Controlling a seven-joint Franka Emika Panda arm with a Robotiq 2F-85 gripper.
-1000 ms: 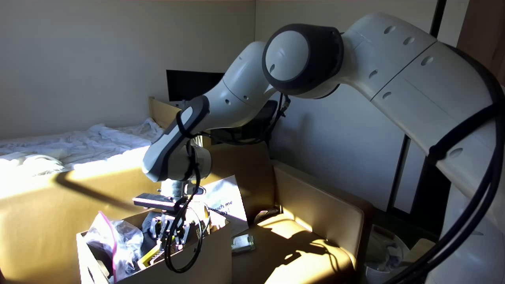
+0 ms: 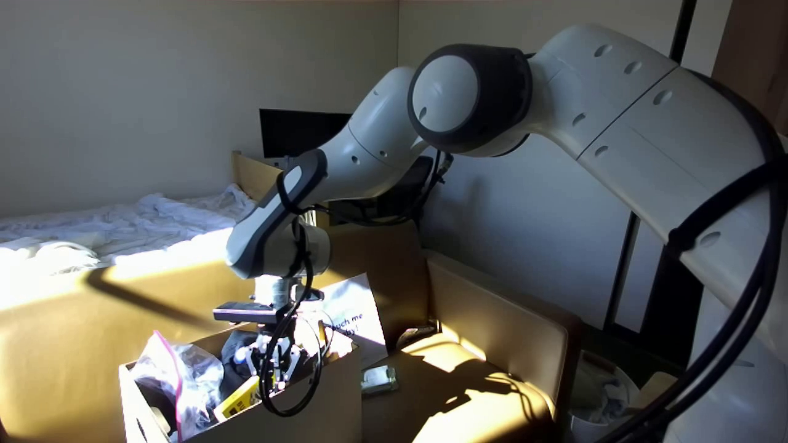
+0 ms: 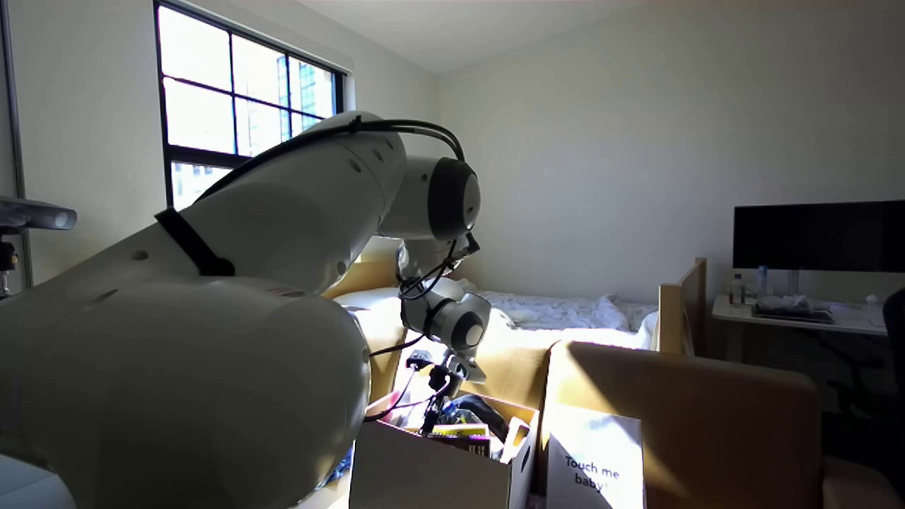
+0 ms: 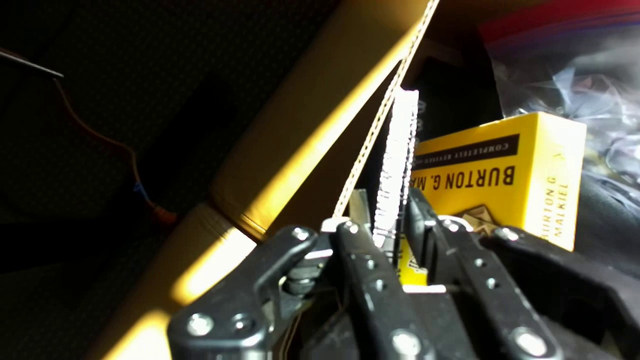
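My gripper points down inside the cardboard box [image 2: 310,402], close to one wall. In the wrist view its fingers stand a little apart, one on each side of a white, narrow item with a spiral-like edge [image 4: 396,156]. I cannot tell whether both fingers press on it. A thick yellow book [image 4: 474,174] printed "Burton G. Malkiel" lies right beside the fingers, partly hidden by them. Exterior view 1 shows the yellow book [image 2: 240,397] tilted in the box below the gripper, whose fingertips are hard to make out there.
A clear zip bag [image 2: 196,376] with a pink-red seal and dark cloth [image 3: 485,413] share the box. The box stands by a tan sofa [image 2: 487,295]. A white sign [image 3: 594,454] leans beside it, and a small pale packet [image 2: 378,379] lies on the seat.
My gripper has risen slightly and shifted a little to the right in exterior view 1. More of the yellow book shows there now. The bag and the box have stayed put.
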